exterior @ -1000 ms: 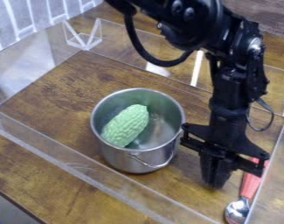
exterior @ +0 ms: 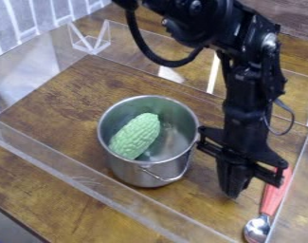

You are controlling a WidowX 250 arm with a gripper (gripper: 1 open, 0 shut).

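Observation:
A steel pot (exterior: 168, 162) stands on the wooden board, holding a green bitter melon (exterior: 135, 136). My black gripper (exterior: 236, 180) is low over the board just right of the pot, its tips pointing down beside a red-handled spoon (exterior: 256, 229). The spoon lies along the right, its metal bowl toward the front and part of its handle close to the gripper. Whether anything is between the fingers is hard to make out.
Clear plastic walls (exterior: 105, 194) border the work area. The board (exterior: 63, 104) has free room left of the pot. A striped white surface lies at the back left.
The gripper's body and fingertips have shifted slightly up from where they were about a second ago. The pot, bitter melon and spoon look unchanged.

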